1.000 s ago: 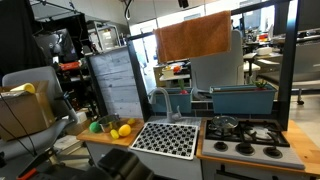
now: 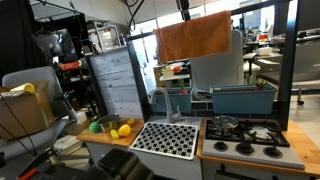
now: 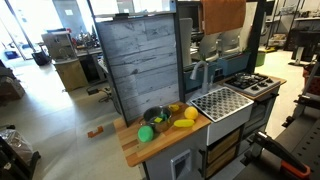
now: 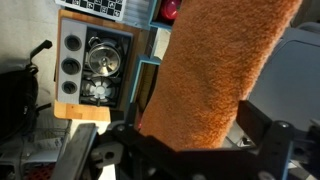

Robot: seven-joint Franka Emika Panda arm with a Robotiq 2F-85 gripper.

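An orange-brown towel [image 2: 193,37] hangs spread out high above the counter in exterior view 1. Its lower part also shows at the top of exterior view 2, as orange cloth [image 3: 222,15]. Seen from the wrist, the towel [image 4: 215,70] runs diagonally across the frame. My gripper is open at the bottom of that view, with the cloth showing between its dark fingers. Whether they touch the towel I cannot tell. In exterior view 1 a dark part of my arm reaches the towel's top edge from above.
On the counter below are a stove [image 2: 248,142] with a metal pot [image 2: 227,124] and a white drying grid [image 2: 166,138]. A yellow ball [image 2: 124,130] sits at the left. Teal bins [image 2: 242,101] stand behind the stove.
The dark part of my arm above the towel has come slightly lower at its top edge. The towel and the counter things look unchanged.
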